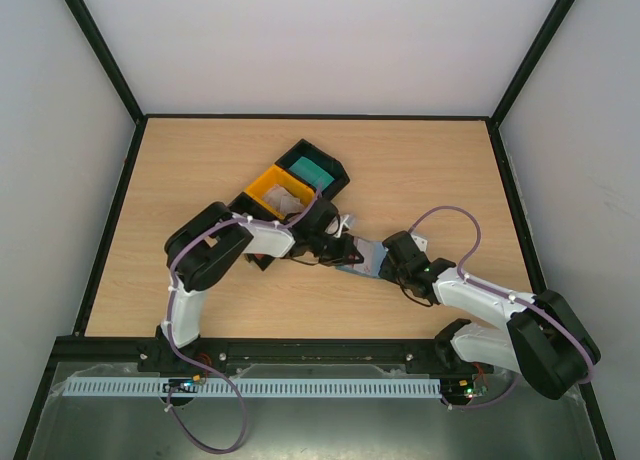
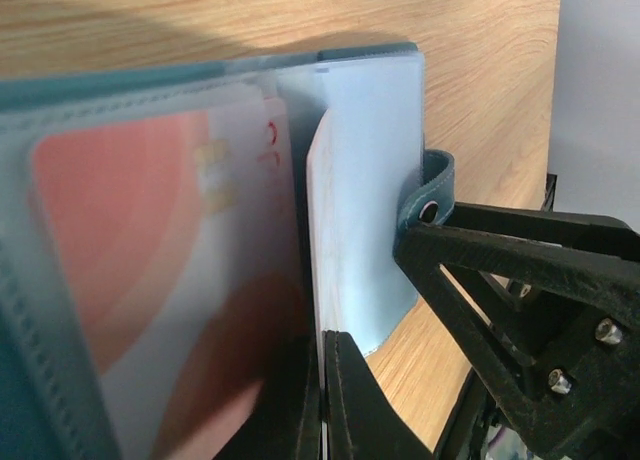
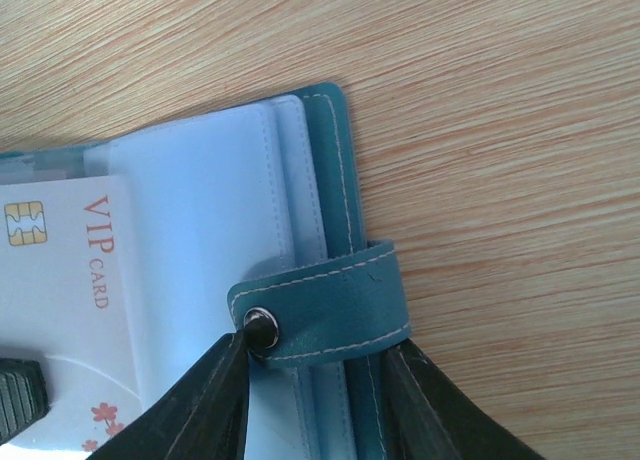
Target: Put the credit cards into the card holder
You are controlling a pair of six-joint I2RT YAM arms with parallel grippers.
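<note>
The teal card holder (image 1: 365, 258) lies open between the grippers, clear sleeves showing. In the left wrist view a red-pink card (image 2: 130, 230) sits in a sleeve, and my left gripper is shut at a pale thin edge standing beside it; whether that edge is held is unclear. In the right wrist view a white VIP card (image 3: 60, 310) lies at the left on the sleeves. My right gripper is part open around the holder's right edge at the snap strap (image 3: 335, 300).
Behind the left arm stands a row of bins (image 1: 313, 150), black and orange, with items inside. The wooden table (image 1: 450, 170) is clear at the back right and front middle.
</note>
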